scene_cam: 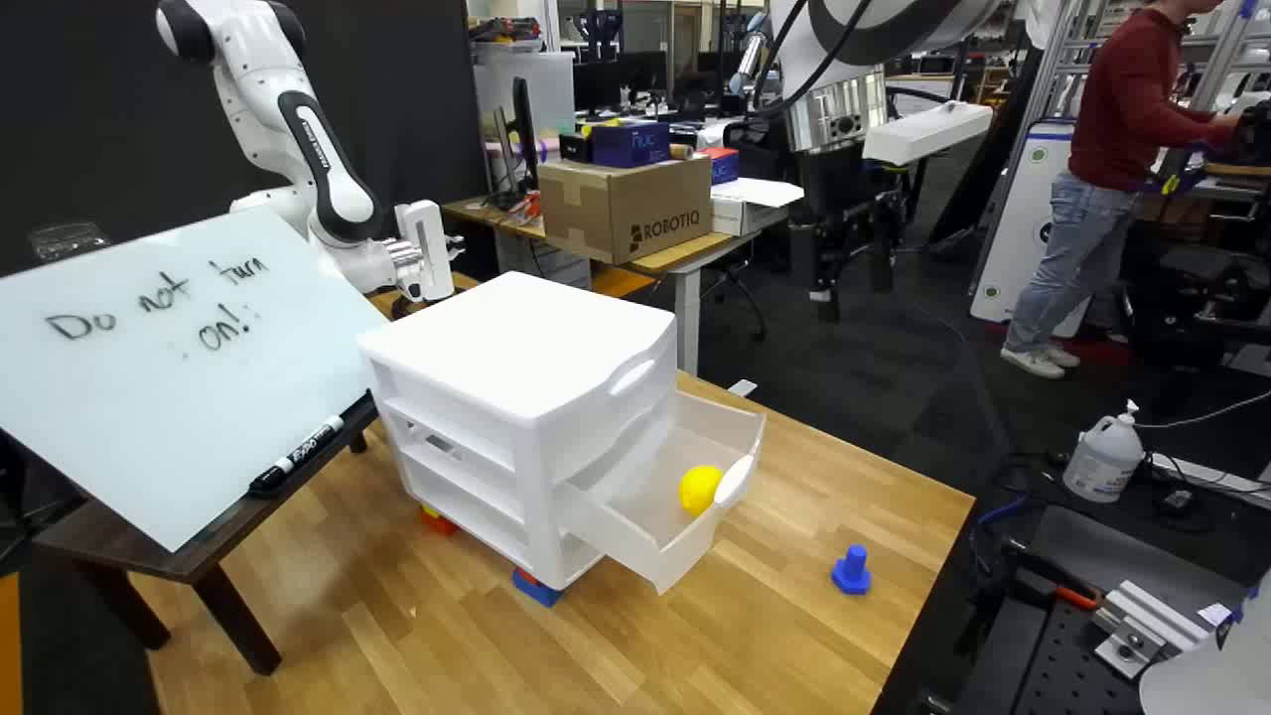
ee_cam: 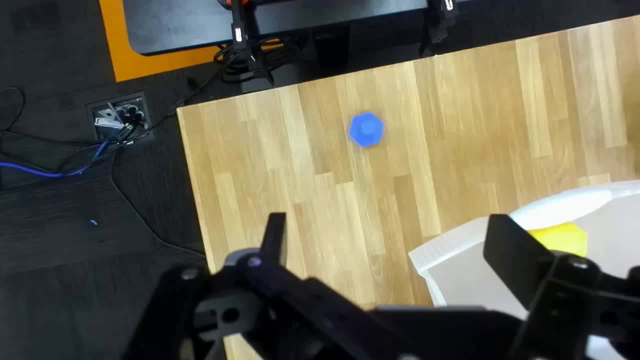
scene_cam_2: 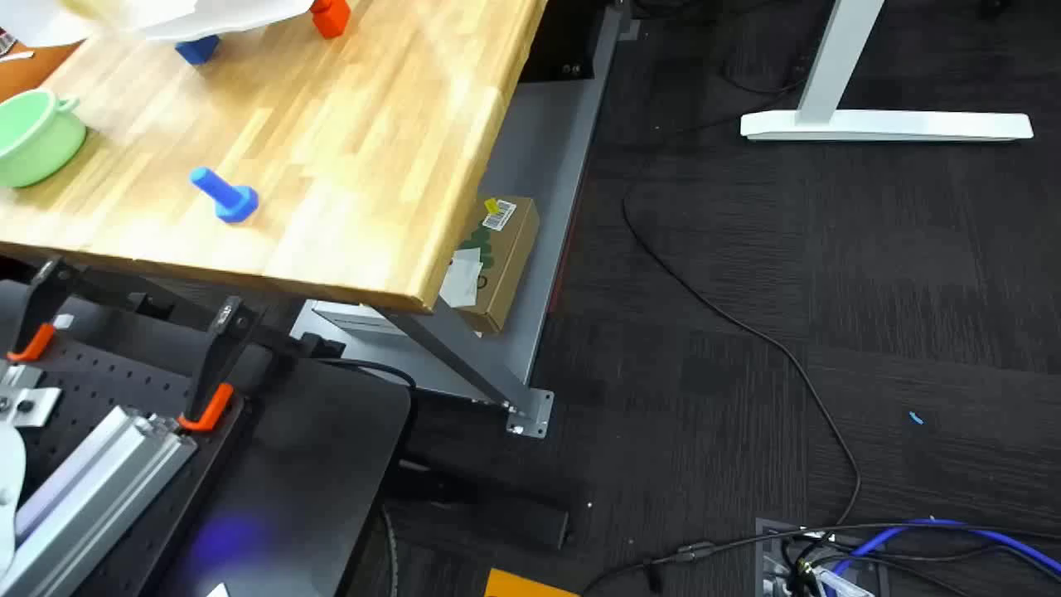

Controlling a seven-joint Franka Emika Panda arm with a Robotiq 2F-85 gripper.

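Note:
My gripper [scene_cam: 848,268] hangs high above the table, open and pointing down, with nothing between its fingers. In the wrist view its fingers [ee_cam: 517,258] stand wide apart. A blue bolt [scene_cam: 851,572] stands head-down on the bare wood near the table's edge, well apart from the gripper. Beside it, the white drawer unit [scene_cam: 524,346] has one drawer [scene_cam: 632,520] pulled out. A yellow ball-like object [scene_cam: 699,490] lies inside that drawer. One finger covers part of the drawer in the wrist view.
A whiteboard [scene_cam: 179,357] leans on a small dark stand, with a marker [scene_cam: 308,449] on its ledge. A green bowl [scene_cam_2: 40,138] sits on the table. Blue [scene_cam: 537,586] and red [scene_cam: 437,520] blocks lie under the drawer unit. Wood around the bolt is clear.

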